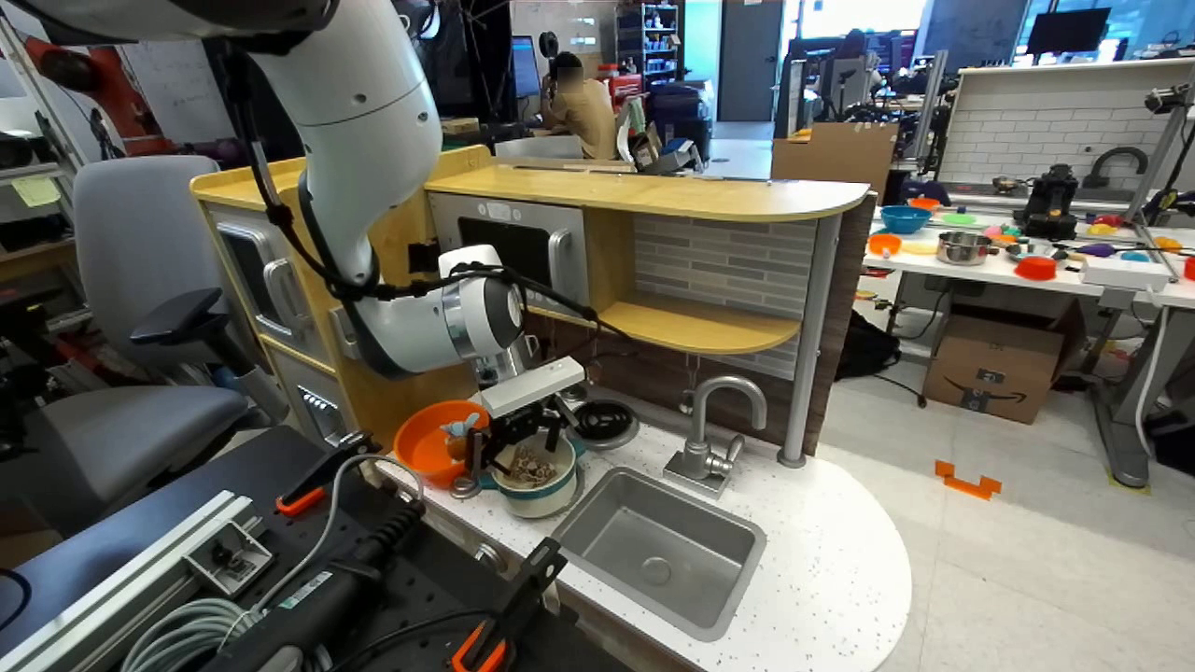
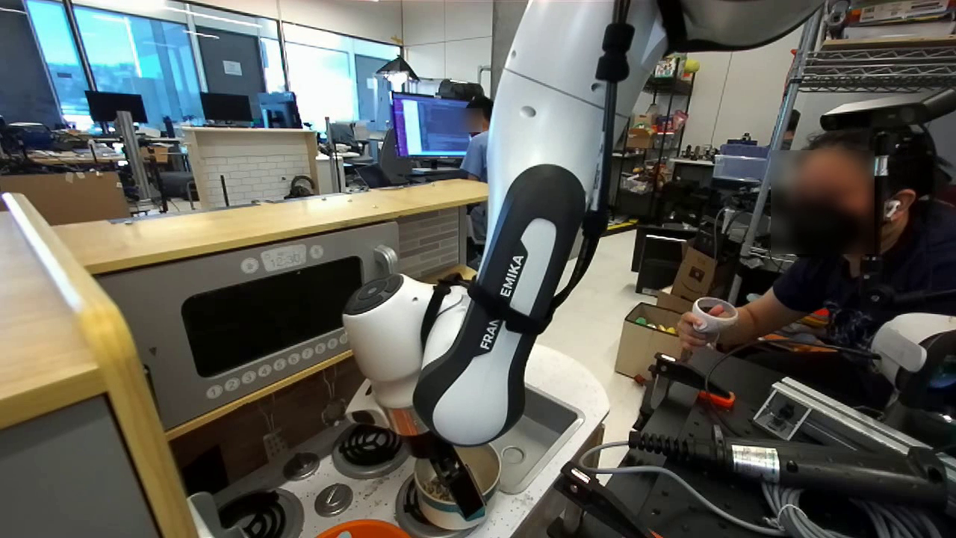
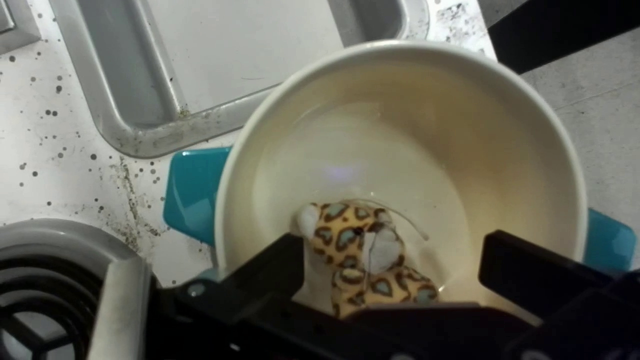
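Note:
A leopard-print plush toy (image 3: 351, 237) with white patches lies on the bottom of a cream pot (image 3: 384, 144) with teal handles. Seen from the wrist, my gripper is open above the pot, its two black fingers (image 3: 273, 264) well apart with nothing gripped. The toy is below and between them, its lower part hidden by the gripper body. In exterior view 1 the gripper (image 1: 512, 446) reaches down at the rim of the pot (image 1: 538, 489). The second exterior view shows one dark finger (image 2: 458, 480) over the pot (image 2: 452, 511).
An orange bowl (image 1: 431, 448) holding something stands close beside the pot. The metal sink (image 1: 661, 549) and its faucet (image 1: 711, 437) are on the other side. Black stove coils (image 1: 605, 420) lie behind. White counter (image 1: 829, 560) is clear right of the sink.

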